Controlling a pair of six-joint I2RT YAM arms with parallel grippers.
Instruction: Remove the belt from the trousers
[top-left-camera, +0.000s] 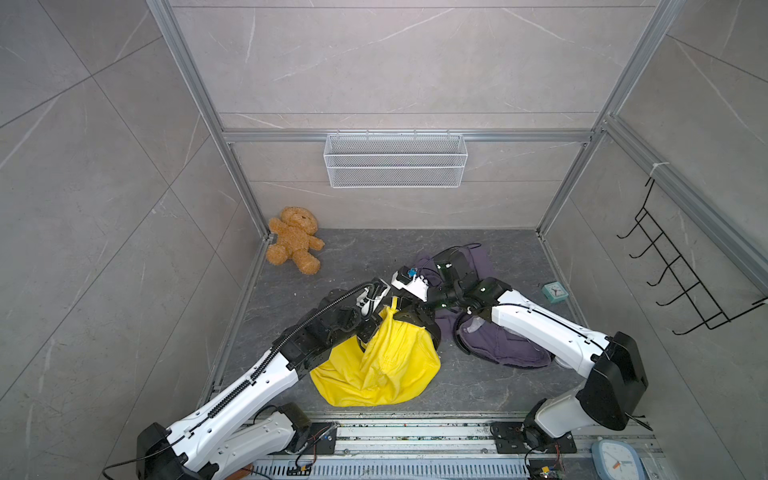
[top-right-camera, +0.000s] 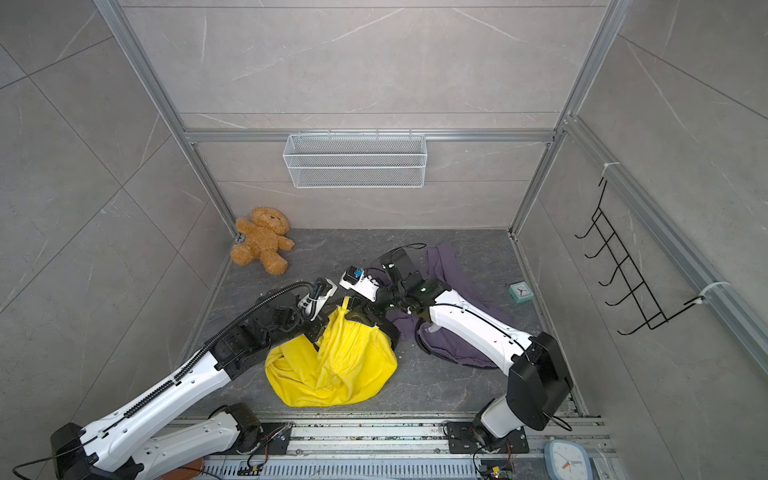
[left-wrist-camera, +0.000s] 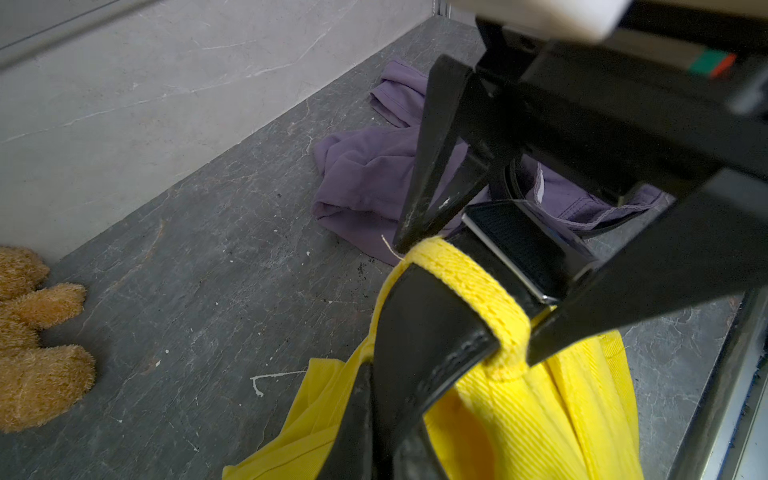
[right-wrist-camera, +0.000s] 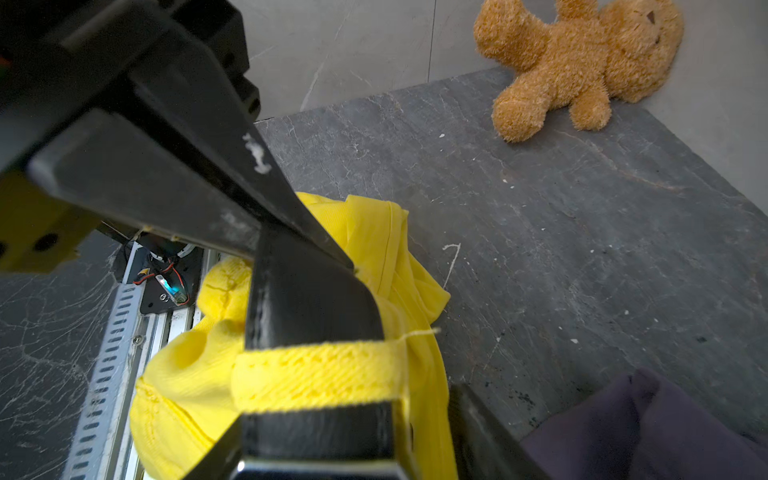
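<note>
The yellow trousers (top-left-camera: 392, 364) are bunched up on the floor, their waist raised between my two grippers. A black belt (left-wrist-camera: 428, 336) runs through a yellow belt loop (left-wrist-camera: 472, 292), with its metal-framed buckle (left-wrist-camera: 512, 256) just past the loop. My left gripper is shut on the belt strap, as the right wrist view also shows, where its fingers (right-wrist-camera: 216, 160) close over the strap. Open, my right gripper straddles the belt beside the loop, one finger (right-wrist-camera: 480, 432) on each side. The rest of the belt is hidden.
Purple clothing (top-left-camera: 508, 344) lies on the floor right of the trousers, partly under my right arm. A teddy bear (top-left-camera: 294, 240) sits at the back left, and a small green clock (top-left-camera: 555, 292) at the right. Bare floor lies between bear and trousers.
</note>
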